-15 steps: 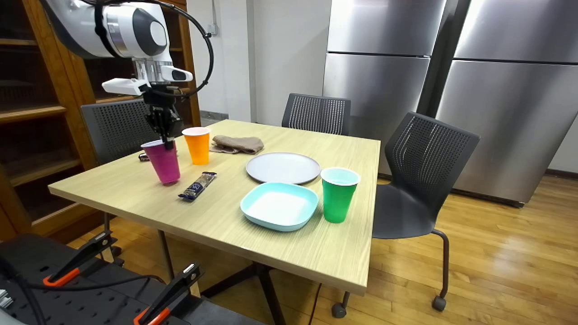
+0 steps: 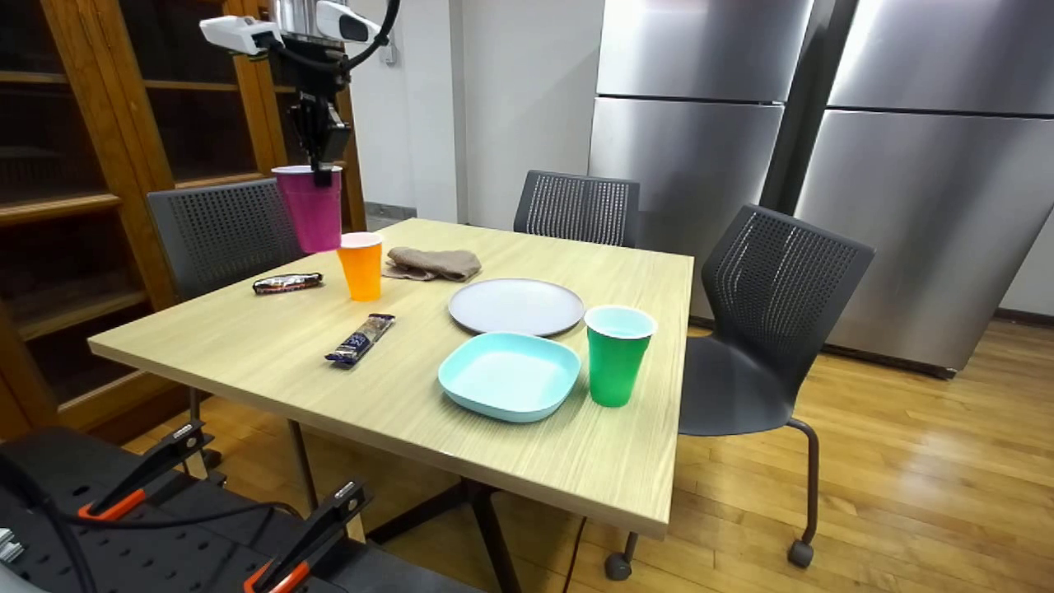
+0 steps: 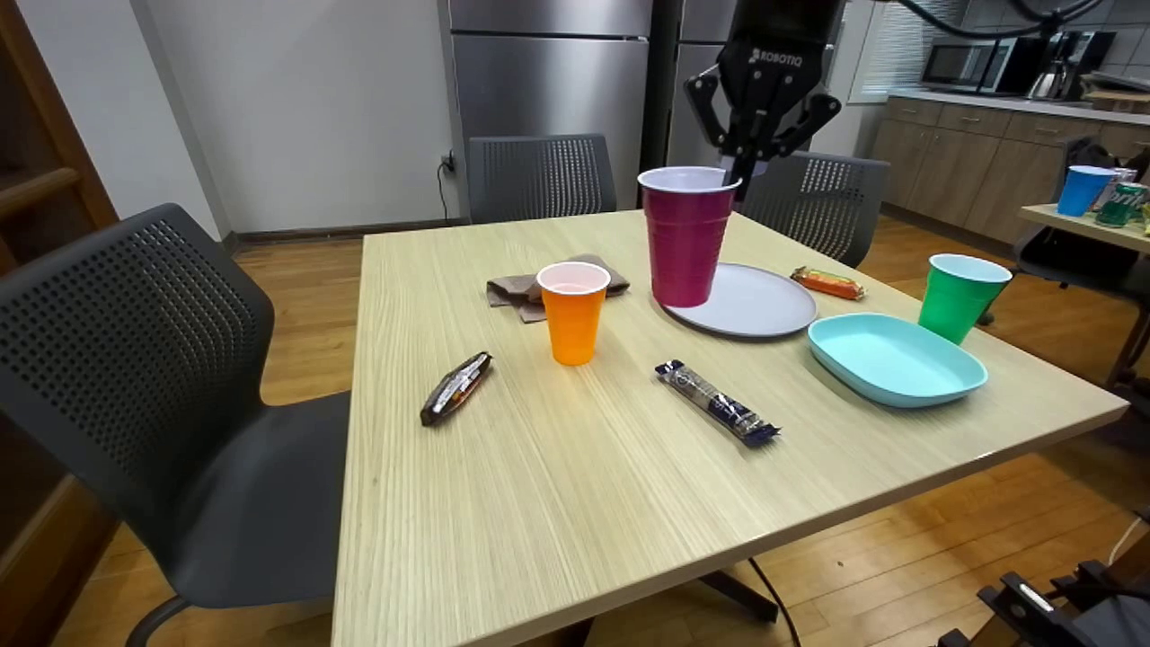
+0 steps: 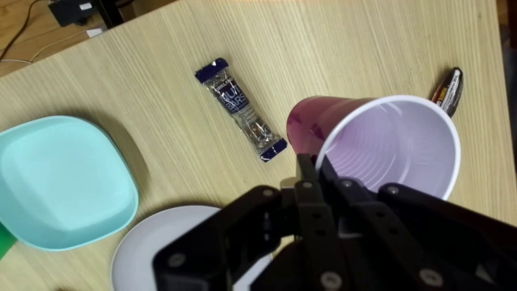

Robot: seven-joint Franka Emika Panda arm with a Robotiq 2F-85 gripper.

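Note:
My gripper is shut on the rim of a magenta cup (image 2: 318,212), one finger inside the wall and the other outside. The cup hangs tilted in the air above the table; its pale, empty-looking inside shows in the wrist view. An orange cup (image 3: 573,323) stands upright on the table, close to the held cup in exterior view 1. At the table's right side a green cup (image 2: 617,361) stands upright beside a turquoise square dish (image 2: 509,380). Behind the dish lies a flat grey plate (image 2: 515,305).
A nut bar (image 4: 242,109) lies mid-table, with a dark-wrapped bar (image 3: 455,388) off to one side. Beyond the orange cup is a crumpled brown cloth (image 2: 435,263). An orange-wrapped bar (image 3: 827,282) rests near the grey plate. Bare tabletop (image 3: 517,507) spreads along the near side in exterior view 2.
The magenta cup has risen well off the table in my gripper, which gripped its rim before too. The other objects on the table have stayed put.

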